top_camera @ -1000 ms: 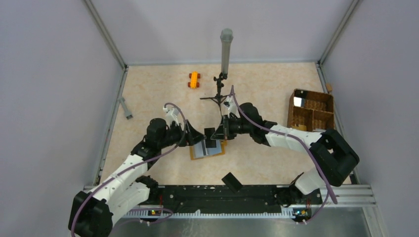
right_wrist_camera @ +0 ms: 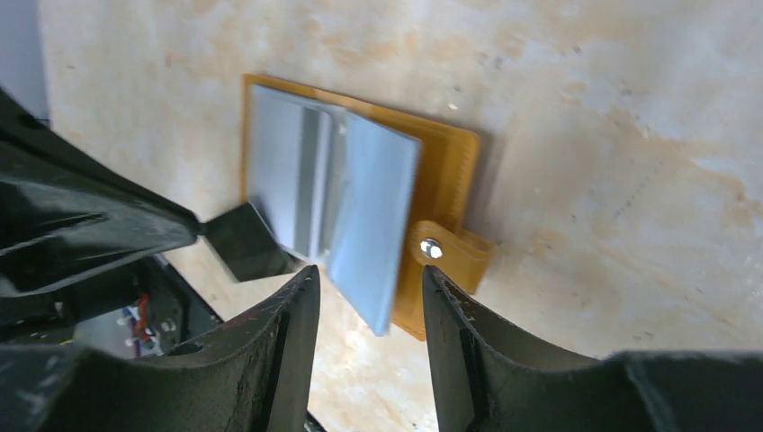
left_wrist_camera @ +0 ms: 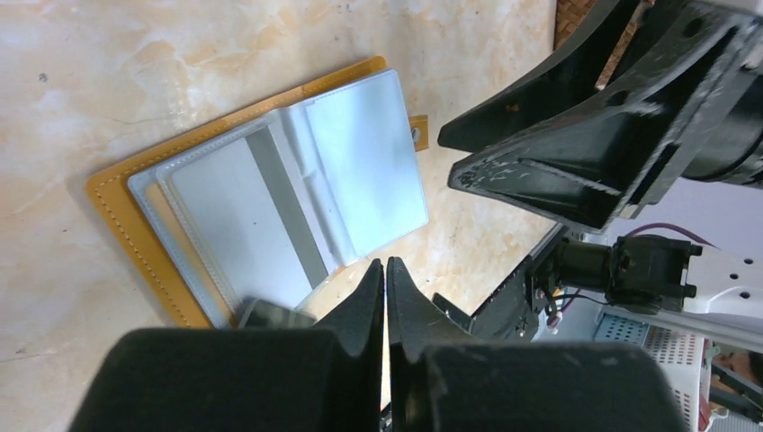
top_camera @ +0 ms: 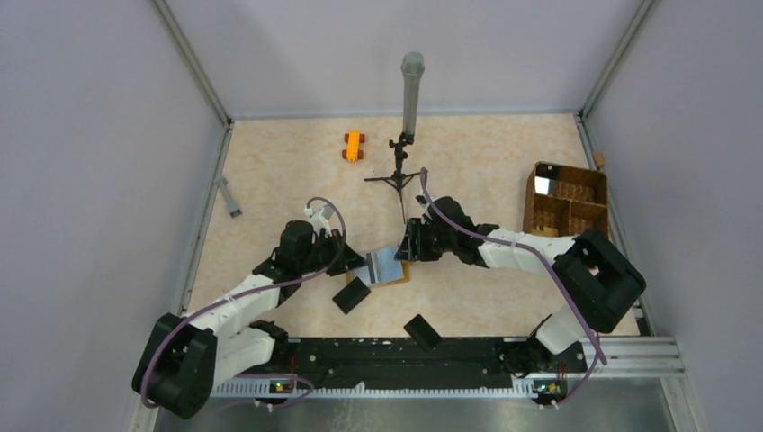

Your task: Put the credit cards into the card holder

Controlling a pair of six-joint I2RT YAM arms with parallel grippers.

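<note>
The tan card holder (top_camera: 404, 271) lies open on the table, its pale plastic sleeves (left_wrist_camera: 360, 162) facing up. A dark card (top_camera: 351, 295) is at its lower left; in the right wrist view a dark card (right_wrist_camera: 243, 241) sits just off the tip of my left gripper. My left gripper is shut over the holder's left side, with no card between its fingertips. My right gripper stands open at the holder's right side, above the strap with the snap (right_wrist_camera: 431, 248), nothing between its fingers.
Another dark card (top_camera: 422, 332) lies at the table's front edge. A compartmented basket (top_camera: 567, 170) stands at the right, a yellow toy car (top_camera: 354, 144) and a stand (top_camera: 400, 171) at the back. The left of the table has free room.
The dark card held over the holder between the grippers is now down at the holder's lower left. My left gripper has shut; my right gripper has moved slightly right, off the card. The fingers of my left gripper missed the dark card above the card holder and came together with nothing between them.
</note>
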